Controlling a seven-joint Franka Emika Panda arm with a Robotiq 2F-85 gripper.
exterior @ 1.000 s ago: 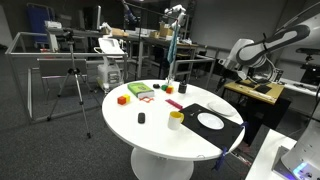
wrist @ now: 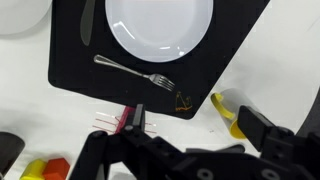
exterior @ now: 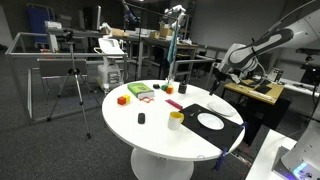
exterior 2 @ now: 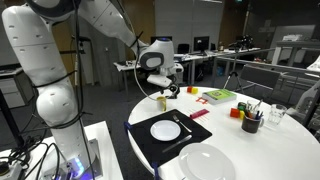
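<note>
A round white plate (wrist: 160, 20) rests on a black mat (wrist: 75, 65). On the mat near it lie a silver fork (wrist: 135, 72) and a knife (wrist: 87, 22). Across the bottom of the wrist view, my gripper stands open, its dark fingers wide apart with nothing held between them. The yellow mug (wrist: 226, 115) shows near the right finger, partly covered by it. In the first exterior view the same mug (exterior: 175, 121) stands upright beside the mat. My white arm (exterior 2: 155, 61) holds the gripper above the table.
Red and yellow blocks (exterior: 123, 100), a green box (exterior: 139, 89) and a dark oval object (exterior: 142, 118) lie on the round white table (exterior: 118, 116). A black cup with utensils (exterior 2: 251, 122) stands near a large white dish (exterior 2: 205, 164).
My arm has shifted slightly above the far side of the table. The tabletop objects show no visible movement.
</note>
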